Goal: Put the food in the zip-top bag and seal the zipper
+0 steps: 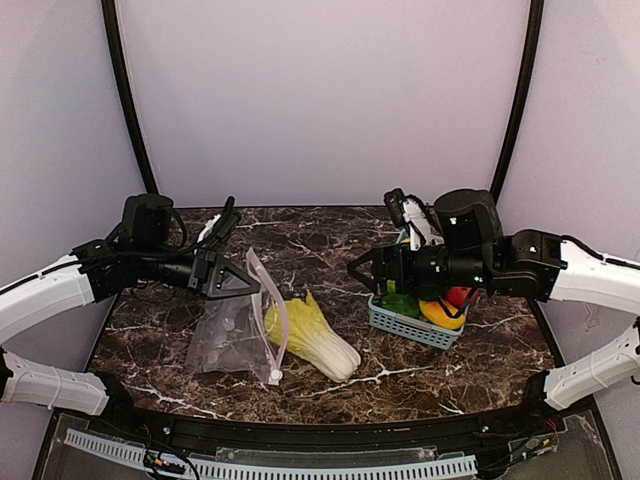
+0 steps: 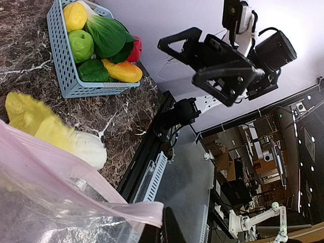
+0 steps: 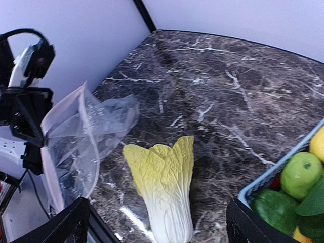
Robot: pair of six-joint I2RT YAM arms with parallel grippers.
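My left gripper (image 1: 245, 280) is shut on the rim of the clear zip top bag (image 1: 225, 340), lifting its pink zipper edge (image 2: 76, 182) so the bag stands partly raised. A napa cabbage (image 1: 320, 345), yellow leaves and white stem, lies on the counter just right of the bag, seen also in the right wrist view (image 3: 167, 197). My right gripper hangs open above the counter between cabbage and basket, nothing between its fingers.
A light blue basket (image 1: 400, 325) at the right holds several vegetables and fruits, including a green apple (image 2: 81, 45) and bok choy. The dark marble counter (image 1: 300, 240) is clear at the back middle.
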